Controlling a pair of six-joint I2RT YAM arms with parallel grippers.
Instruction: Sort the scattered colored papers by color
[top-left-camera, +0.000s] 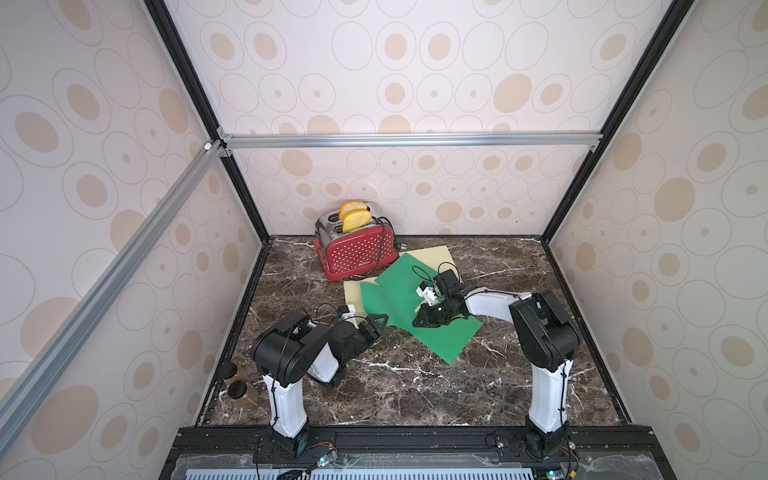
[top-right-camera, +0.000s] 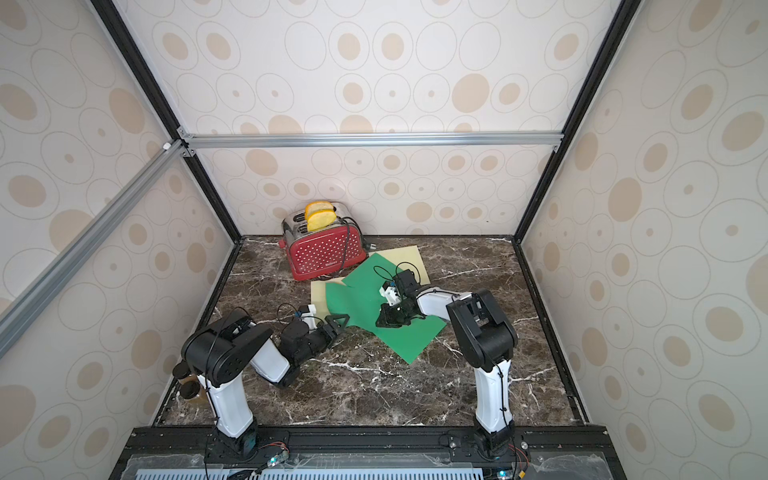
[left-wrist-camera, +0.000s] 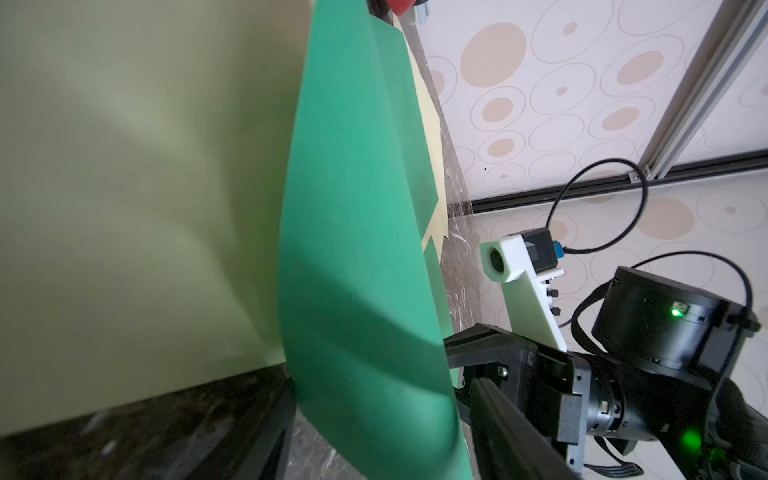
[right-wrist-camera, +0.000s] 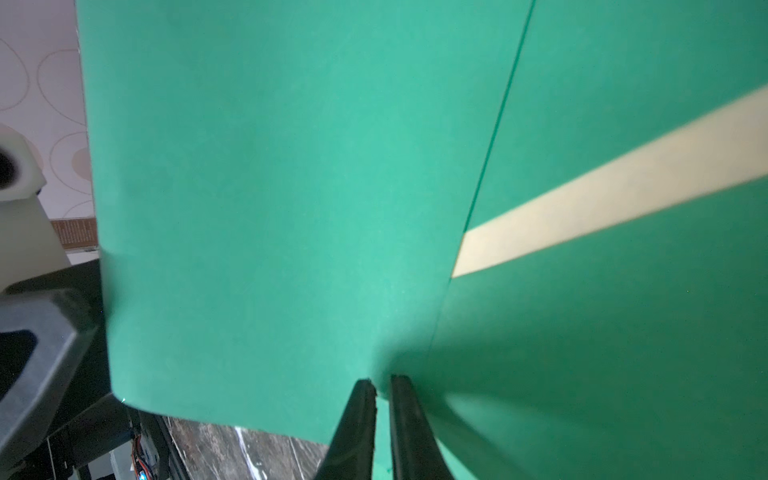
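Green paper (top-left-camera: 392, 292) overlaps pale yellow paper (top-left-camera: 436, 254) in the middle of the table, with another yellow part (top-left-camera: 353, 294) showing at the left. My left gripper is open at the near left edge of the green paper. In the left wrist view a raised, curved green strip (left-wrist-camera: 352, 240) passes between its fingers, beside a wide yellow sheet (left-wrist-camera: 136, 208). My right gripper is shut on the green paper (right-wrist-camera: 264, 200) at a pinched spot near its edge. The paper is layered there, with a yellow wedge (right-wrist-camera: 624, 176) showing between green parts.
A red toaster (top-left-camera: 357, 248) with yellow slices (top-left-camera: 357, 219) stands behind the papers at the left, its cord close to them. Small dark round items (top-left-camera: 237, 389) lie in the near left corner. Bare marble (top-left-camera: 432, 392) lies in front.
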